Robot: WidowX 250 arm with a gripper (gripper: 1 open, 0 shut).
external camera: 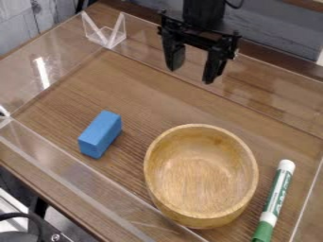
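My gripper (197, 49) is at the top centre of the camera view, black, open, its two fingers hanging apart over the wooden surface with nothing seen between them. A blue block (100, 134) lies at the lower left. A round tan bowl (201, 134) sits empty at the bottom centre. A white marker with a green end (277, 197) lies at the lower right.
A clear plastic item (105, 30) stands at the upper left, near the back edge. The middle of the wooden surface (151, 99) is free. A dark curved object (25, 225) shows at the bottom left corner.
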